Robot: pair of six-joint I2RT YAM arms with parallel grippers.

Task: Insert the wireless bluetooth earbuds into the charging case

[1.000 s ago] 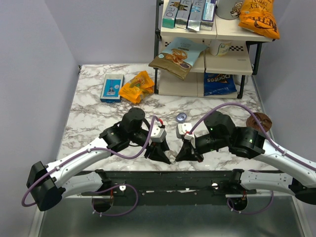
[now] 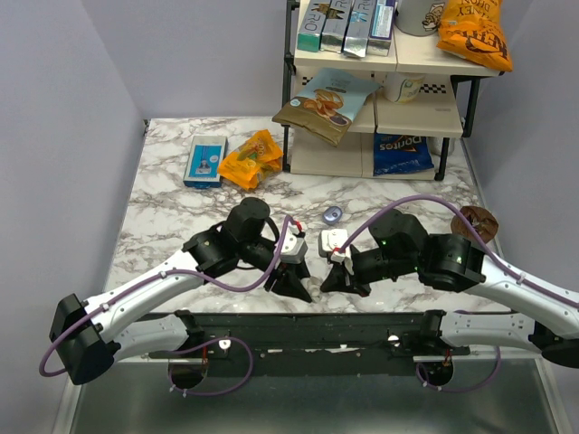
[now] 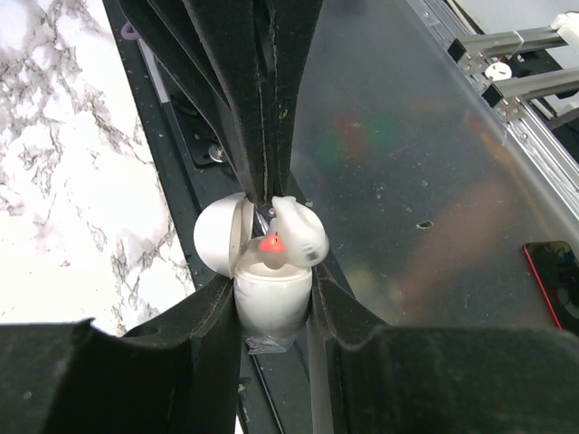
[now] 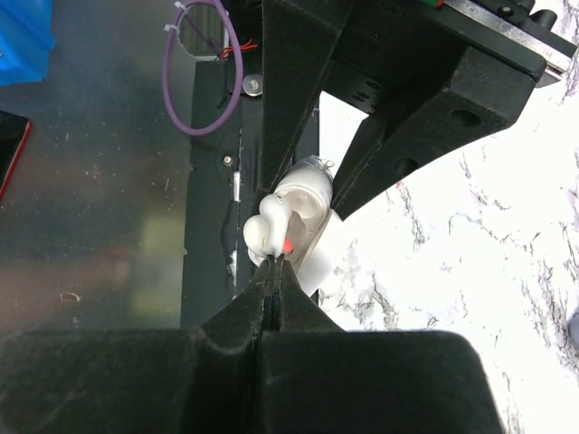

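Near the table's front edge both grippers meet. My left gripper is shut on the open white charging case (image 3: 271, 298), whose lid (image 3: 219, 235) is tilted up, with red showing inside. My right gripper is shut, with a white earbud (image 4: 273, 221) at its fingertips, over the case's opening. In the left wrist view that earbud (image 3: 298, 235) sits at the case mouth beside the right fingertips; whether it is seated cannot be told.
The marble table (image 2: 181, 226) is clear around the grippers. A small round blue-grey item (image 2: 332, 214) lies behind them. Snack bags and a shelf (image 2: 416, 117) stand at the back.
In the top view both wrists have shifted very slightly toward the front since about a second ago; little else differs.
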